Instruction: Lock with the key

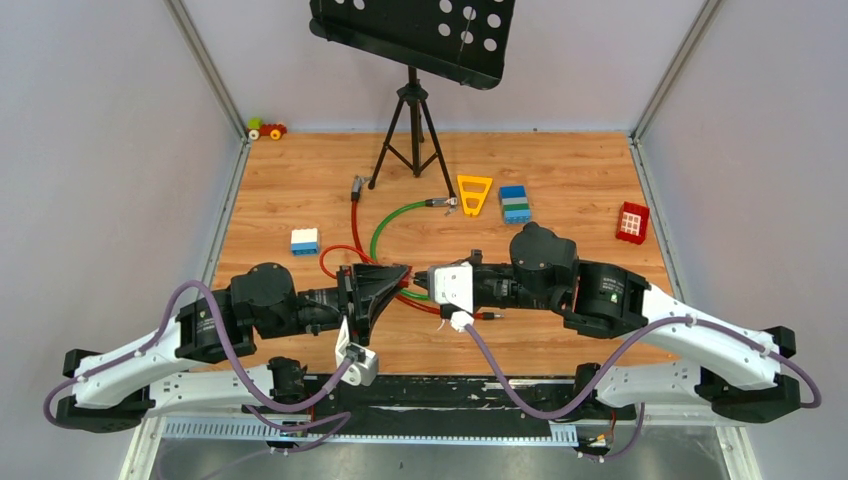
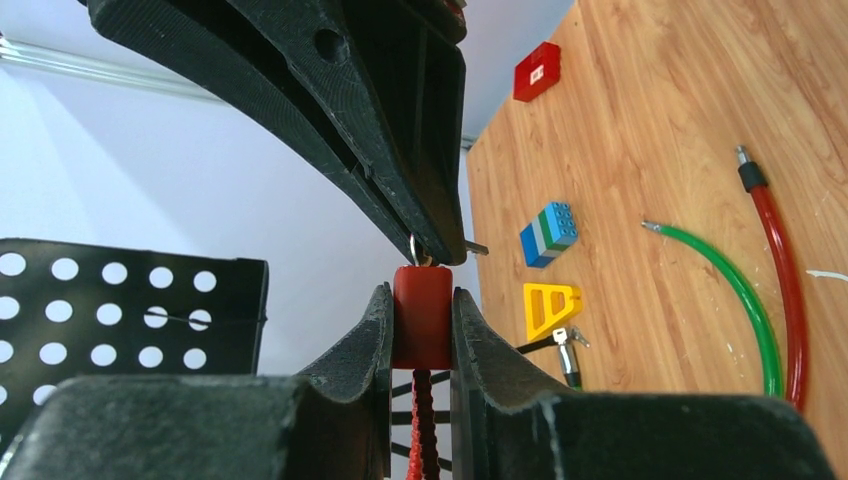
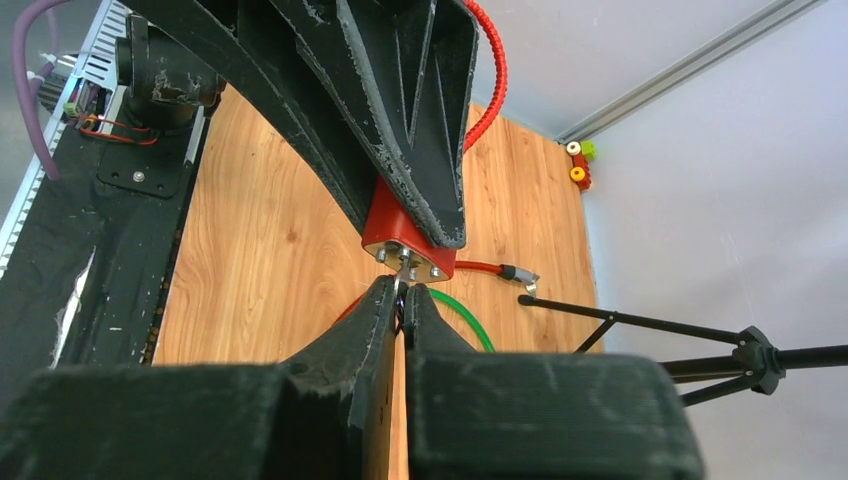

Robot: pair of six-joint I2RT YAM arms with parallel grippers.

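Note:
Near the centre in the top view, my two grippers face each other tip to tip. The red lock body is pinched between the fingers of my left gripper, its metal end face turned toward the right arm. My right gripper is shut on a small metal key, which meets that end face in the right wrist view. How deep the key sits in the lock cannot be seen. In the left wrist view a thin metal piece sticks out beside the right fingertips.
Red and green cables lie on the wooden table below the grippers. Behind them stand a music stand, a yellow triangle and blue block stacks. A red box is at the right.

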